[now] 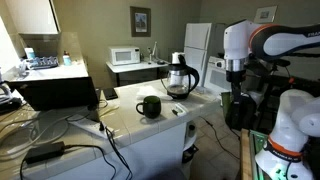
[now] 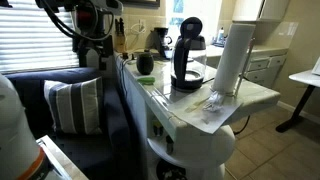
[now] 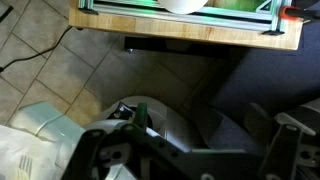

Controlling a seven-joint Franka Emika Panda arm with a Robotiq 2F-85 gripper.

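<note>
My gripper (image 1: 237, 112) hangs pointing down at the right in exterior view 1, off the end of the counter. In the wrist view its dark fingers (image 3: 122, 148) are spread wide along the bottom edge, with nothing visible between them. Exterior view 2 has the gripper (image 2: 95, 62) at upper left, clear of the countertop. On the counter stand a dark mug (image 1: 150, 106) and a black-handled glass coffee pot (image 1: 178, 80). A small green object (image 2: 146, 79) lies in front of the mug (image 2: 145, 64).
The counter (image 2: 168, 103) also carries a paper towel roll (image 2: 234, 58) and crumpled clear packaging (image 2: 212, 108) near its corner. Cables (image 1: 112, 145) trail over the other end. Below the gripper are tiled floor (image 3: 75, 75) and a wooden board edge (image 3: 180, 28). A dark seat with a striped cushion (image 2: 78, 107) stands beside the counter.
</note>
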